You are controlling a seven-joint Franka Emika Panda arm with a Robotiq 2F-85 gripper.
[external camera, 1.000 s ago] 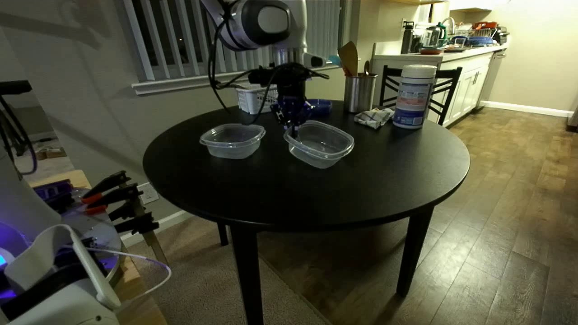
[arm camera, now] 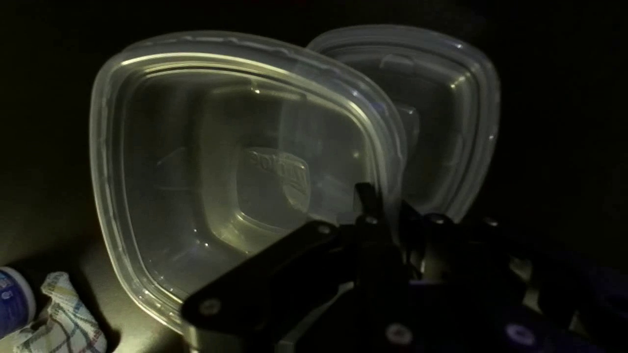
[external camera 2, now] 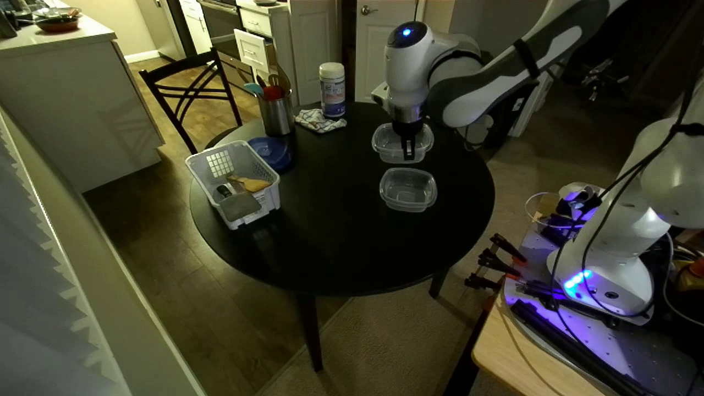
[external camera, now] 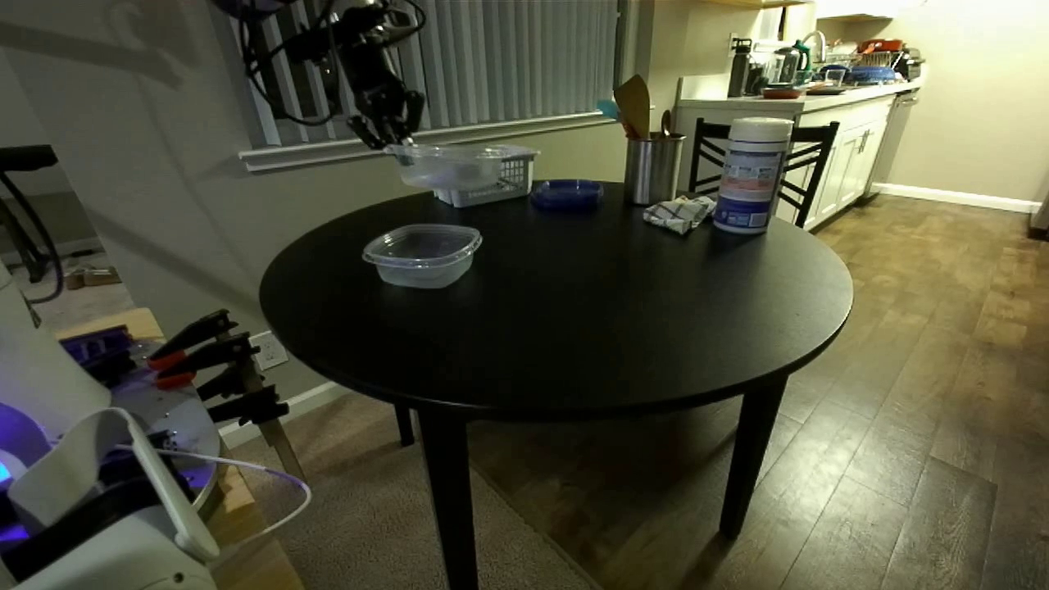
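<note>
My gripper (external camera: pixel 395 141) is shut on the rim of a clear plastic container (external camera: pixel 450 169), which in exterior view 1 hangs at the far left, in front of the white basket. Exterior view 2 places the gripper (external camera 2: pixel 409 153) and held container (external camera 2: pixel 388 153) beside a second clear container (external camera 2: pixel 407 191); the held one is raised above the table. That second container (external camera: pixel 423 260) sits upright on the table's left part. In the wrist view, the held container (arm camera: pixel 170 141) opens toward the camera and partly covers the other container (arm camera: pixel 477 117); the fingers (arm camera: pixel 366 200) grip its lower right rim.
A white basket (external camera 2: pixel 267 198) with several items stands by a blue dish (external camera 2: pixel 271 153). Farther off are a metal utensil holder (external camera: pixel 653 169), a checked cloth (external camera: pixel 678 215) and a wipes canister (external camera: pixel 752 177). The front of the black round table (external camera: pixel 590 334) is clear.
In exterior view 1 the right-hand container has left the table, raised in my gripper toward the back left. The other container has stayed put.
</note>
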